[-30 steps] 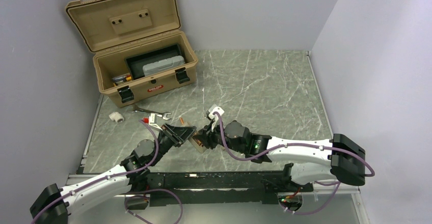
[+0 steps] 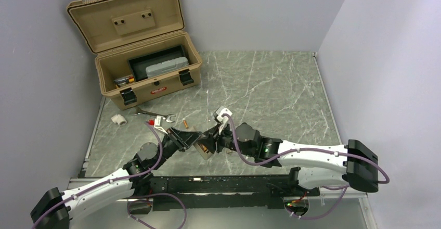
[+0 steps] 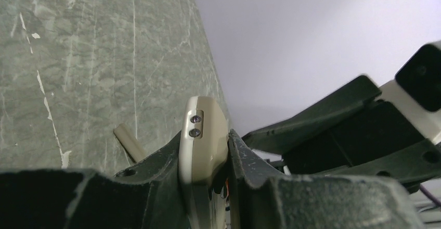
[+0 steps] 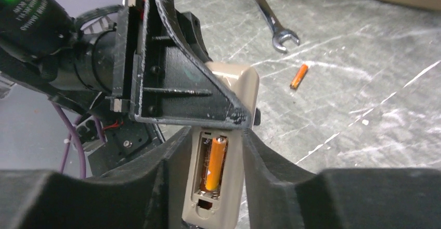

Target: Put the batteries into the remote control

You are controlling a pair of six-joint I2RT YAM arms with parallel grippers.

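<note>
The beige remote (image 4: 233,182) is clamped in my left gripper, its back compartment uncovered with one orange battery (image 4: 215,166) lying in it. My right gripper is at the compartment, its blurred fingers on either side of the remote in the right wrist view; whether they touch it I cannot tell. A second orange battery (image 4: 298,76) lies loose on the marble surface, above the grippers in the top view (image 2: 185,124).
A wrench (image 4: 268,13) and a white cylindrical part (image 2: 118,119) lie at the left. An open tan toolbox (image 2: 171,83) stands behind them. The surface's right half is clear.
My right arm and wrist have shifted slightly right in the top view. The left arm and the loose battery are nearly unchanged.
</note>
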